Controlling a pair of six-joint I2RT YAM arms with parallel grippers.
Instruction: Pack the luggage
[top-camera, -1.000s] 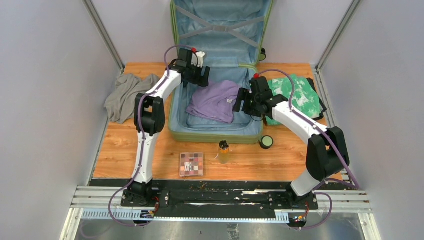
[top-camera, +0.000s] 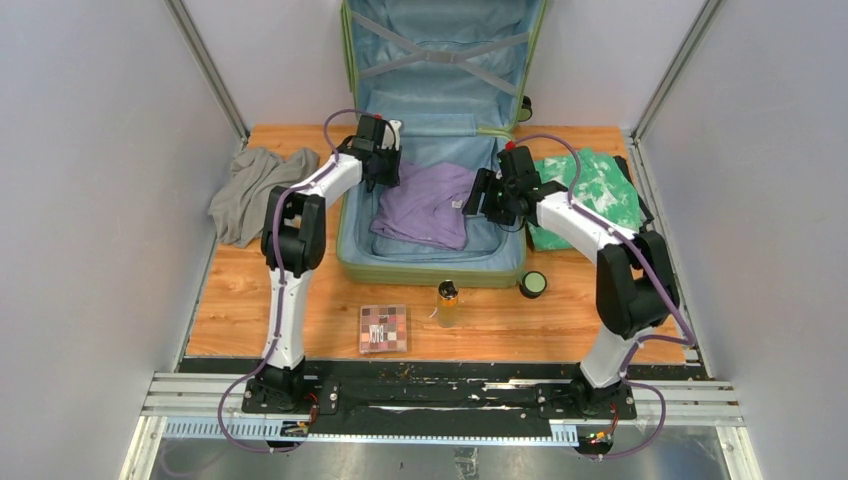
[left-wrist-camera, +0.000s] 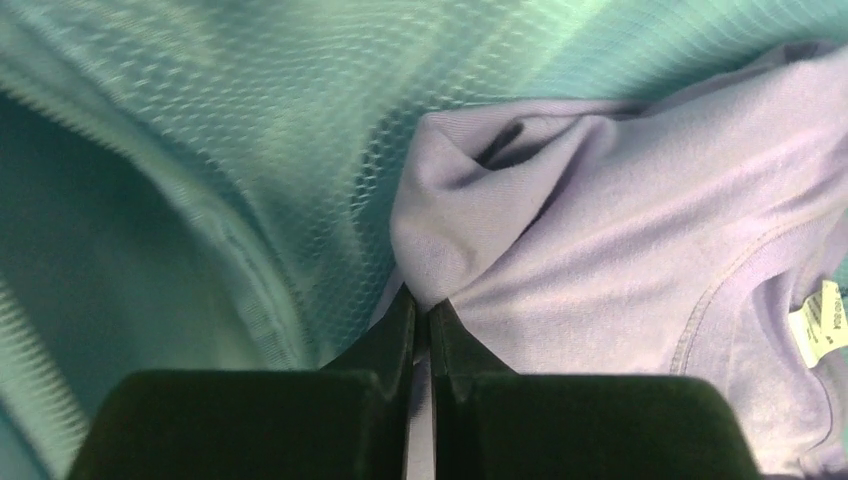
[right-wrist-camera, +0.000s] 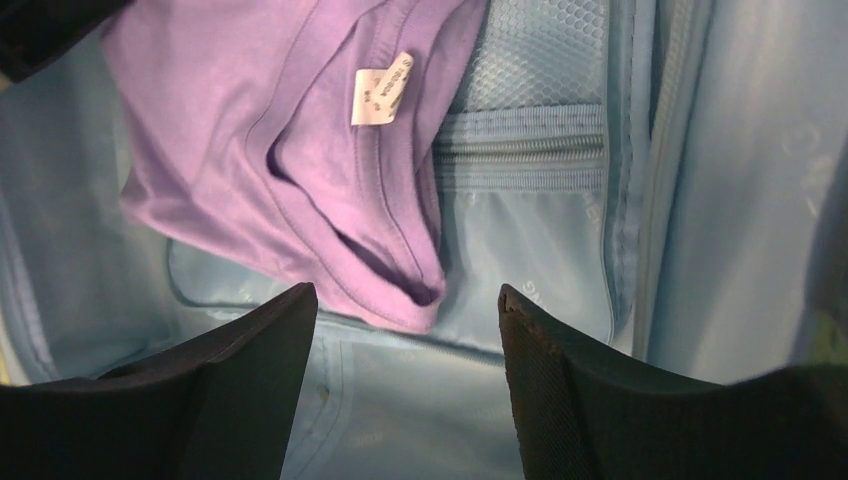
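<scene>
An open suitcase (top-camera: 430, 275) holds a crumpled purple garment (top-camera: 425, 210), also seen pale lilac in the left wrist view (left-wrist-camera: 620, 270). My left gripper is shut on the garment's edge, at the back left of the suitcase's interior. My right gripper hangs open over the garment's right side, its fingers either side of a folded corner below them, with a white label (right-wrist-camera: 382, 92) nearby.
A grey cloth (top-camera: 250, 200) lies left of the suitcase, a green patterned cloth (top-camera: 590, 190) right. In front stand a palette (top-camera: 383, 328), an orange-topped bottle (top-camera: 447, 308) and a round jar (top-camera: 533, 283). The raised lid stands behind.
My left gripper has moved down and slightly left onto the purple garment and has shut. My right arm has shifted slightly, its gripper staying over the garment's right side.
</scene>
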